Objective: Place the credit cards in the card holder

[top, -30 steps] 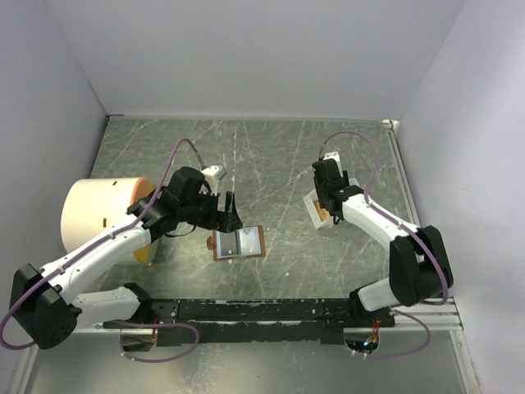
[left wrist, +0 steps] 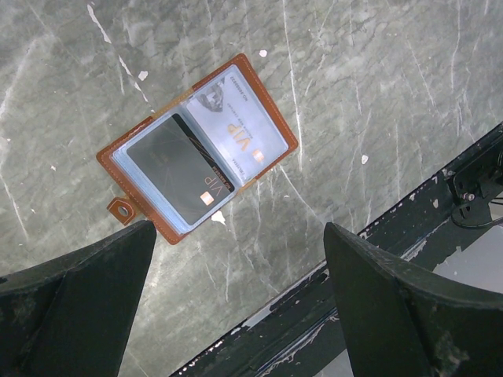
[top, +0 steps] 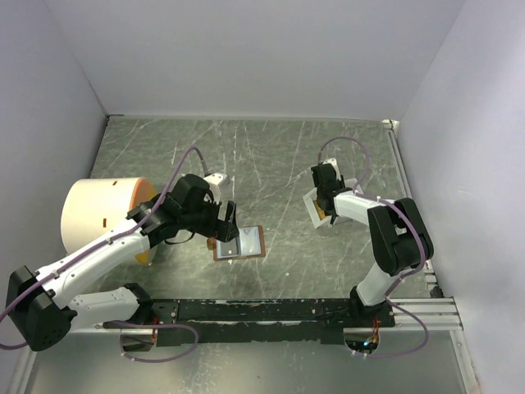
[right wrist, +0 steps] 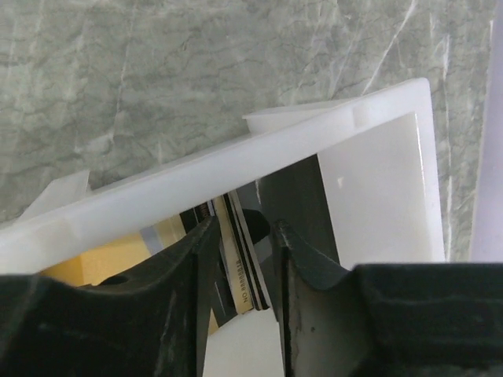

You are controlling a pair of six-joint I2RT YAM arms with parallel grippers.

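An open brown card holder lies flat on the table, its clear sleeves facing up. One side shows a black VIP card, the other a pale VIP card. Above its left edge in the top view, my left gripper is open and empty. In the right wrist view, a white tray contains an orange card and a dark card. My right gripper is down in the tray with its fingers part open, around striped card edges. Contact with the cards cannot be made out.
A cream cylinder with an orange end stands at the left, near my left arm. The tray's raised wall runs close beside my right fingers. The middle and back of the grey marbled table are clear.
My right gripper has lowered towards the tray, and the right arm has shifted slightly to the left. The left arm has moved a little. The card holder has not moved.
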